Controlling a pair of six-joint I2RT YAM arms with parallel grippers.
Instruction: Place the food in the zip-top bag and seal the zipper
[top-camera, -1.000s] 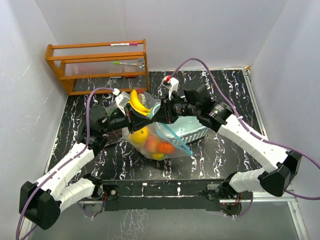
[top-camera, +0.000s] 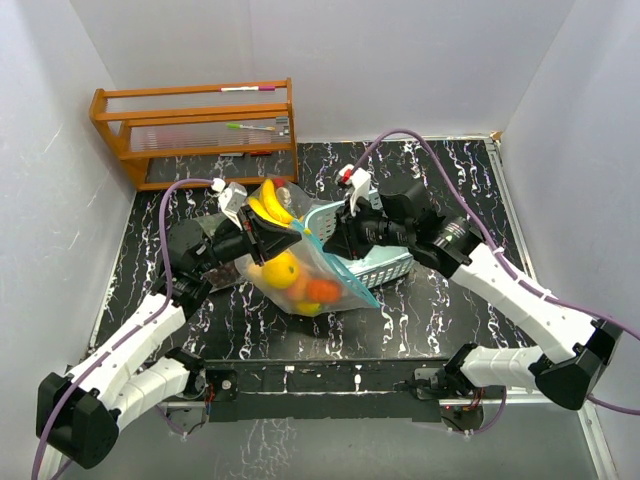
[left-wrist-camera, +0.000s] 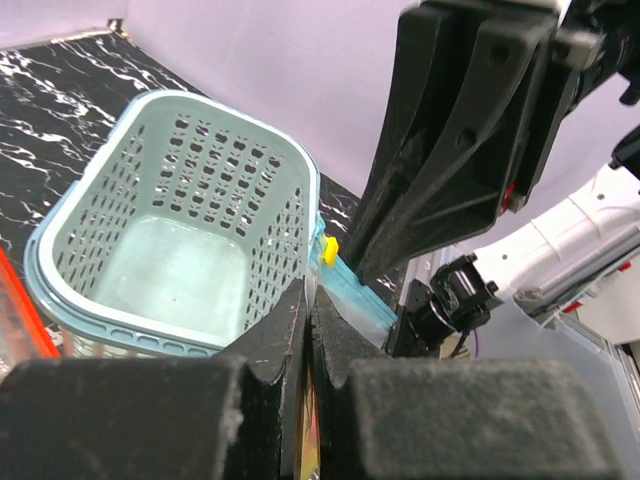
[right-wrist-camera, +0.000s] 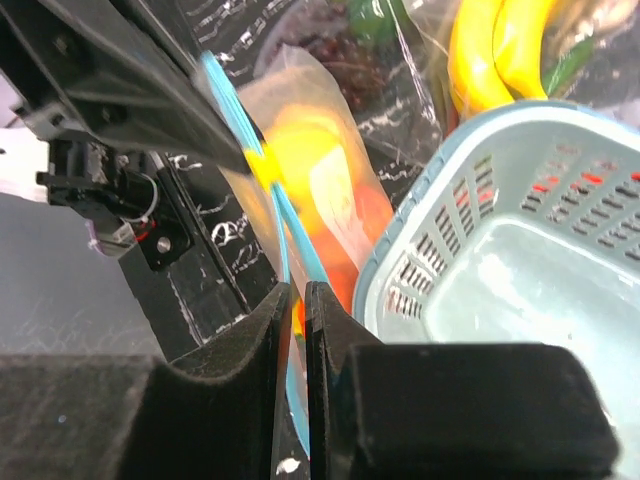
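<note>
A clear bag (top-camera: 305, 280) with a blue zipper strip holds yellow and orange-red food on the worktop. My left gripper (top-camera: 270, 242) is shut at the bag's upper end of the strip. My right gripper (top-camera: 338, 242) is shut on the zipper strip (right-wrist-camera: 285, 220), a little right of the left one; a yellow slider (right-wrist-camera: 262, 165) shows on the strip near the left fingers in the right wrist view. Bananas (top-camera: 270, 205) lie in another bag behind, with dark food in bags partly hidden by the left arm.
A pale blue-green basket (left-wrist-camera: 170, 240) stands behind the right gripper, close to the bag. A wooden rack (top-camera: 200, 135) is at the back left, walls on the sides. Bare worktop (top-camera: 450, 310) shows at the front right.
My right gripper has moved right and slightly down, away from the left gripper, along the zipper strip. The left gripper has shifted only slightly.
</note>
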